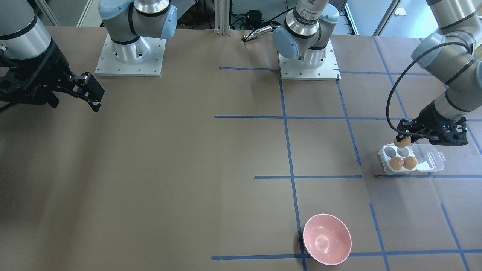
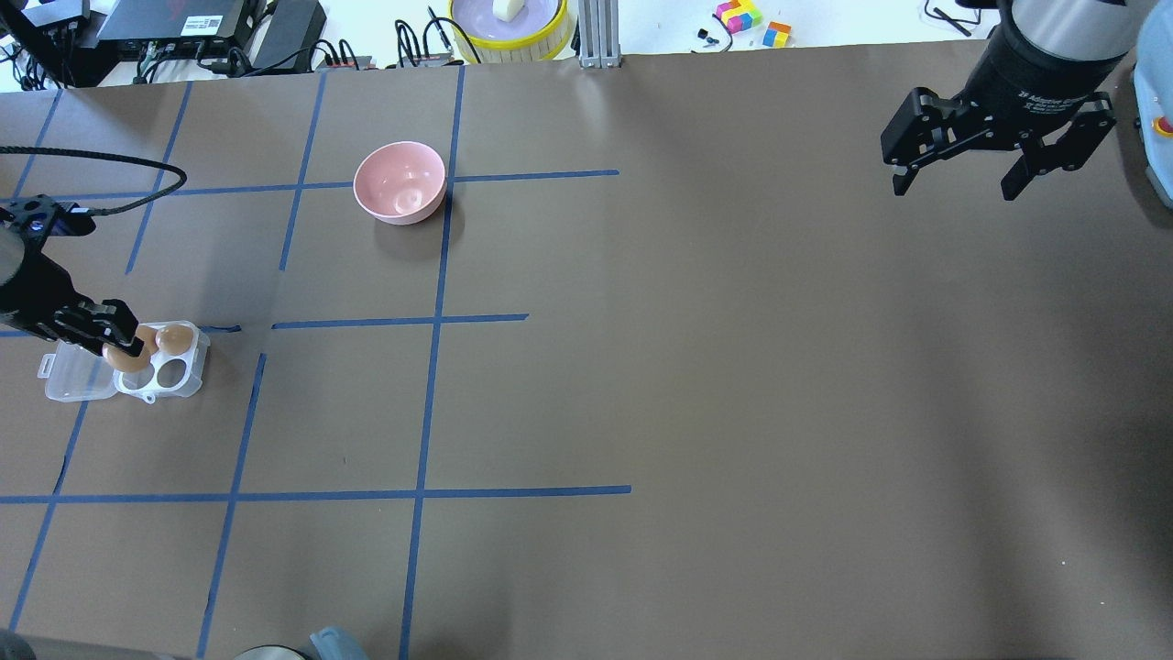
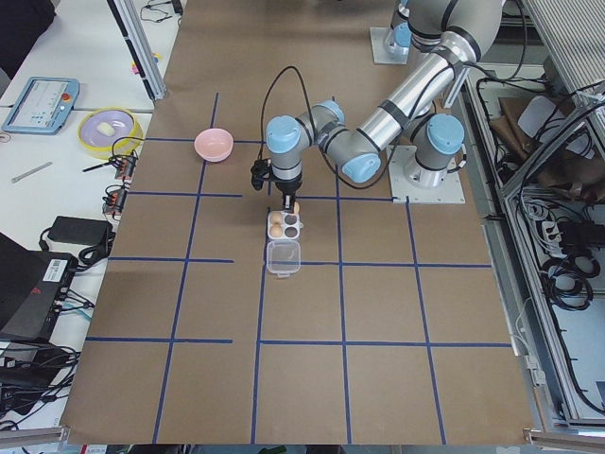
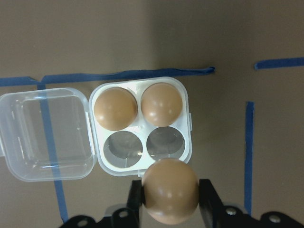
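Observation:
My gripper is shut on a brown egg (image 4: pixel 169 187), held just beside and above a small white four-hole egg carton (image 4: pixel 178 123) with its clear lid (image 4: pixel 47 135) folded open. Two brown eggs, sit in one row of holes; the other two holes are empty in the left wrist view. In the front view the gripper (image 1: pixel 403 137) hangs over the carton (image 1: pixel 387 153) at the right.
A pink bowl (image 1: pixel 327 239) stands on the taped table nearer the front camera. Other arms stand at the table's edges, one with a black gripper (image 2: pixel 954 148). The middle of the table is clear.

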